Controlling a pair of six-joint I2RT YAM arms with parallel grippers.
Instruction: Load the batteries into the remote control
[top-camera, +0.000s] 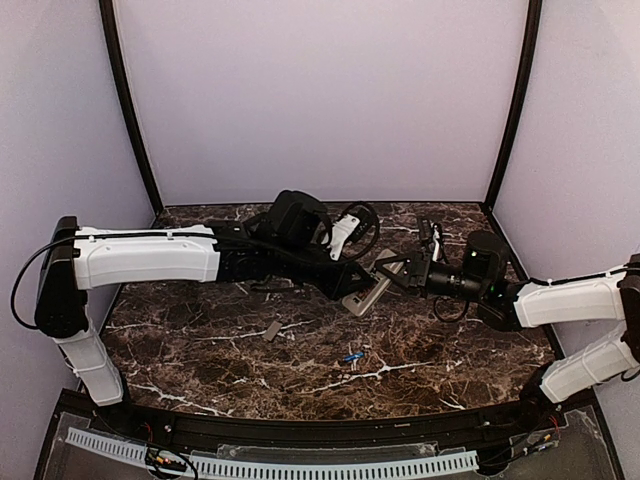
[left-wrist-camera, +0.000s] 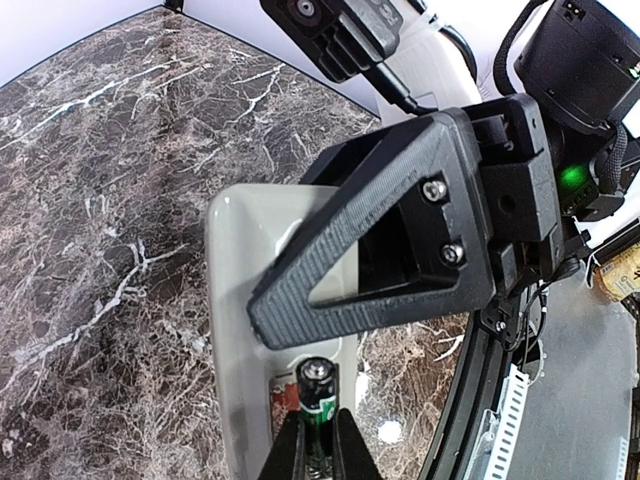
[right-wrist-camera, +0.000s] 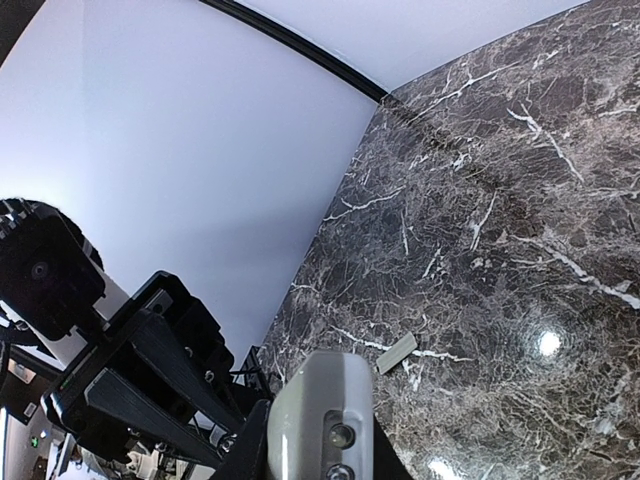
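Observation:
The pale remote (top-camera: 364, 298) is held above the table by my right gripper (top-camera: 392, 268), shut on its upper end; in the right wrist view its rounded end (right-wrist-camera: 310, 420) fills the bottom middle. My left gripper (top-camera: 345, 280) is over the open battery compartment, shut on a dark battery (left-wrist-camera: 318, 390) with a green band, which stands within the compartment's outline in the left wrist view; whether it is seated cannot be told. A small blue item (top-camera: 351, 357), possibly another battery, lies on the table below.
The battery cover (top-camera: 273, 330) (right-wrist-camera: 397, 352) lies flat on the marble table (top-camera: 220, 370) to the left of the blue item. The front of the table is mostly clear. Walls enclose the sides and back.

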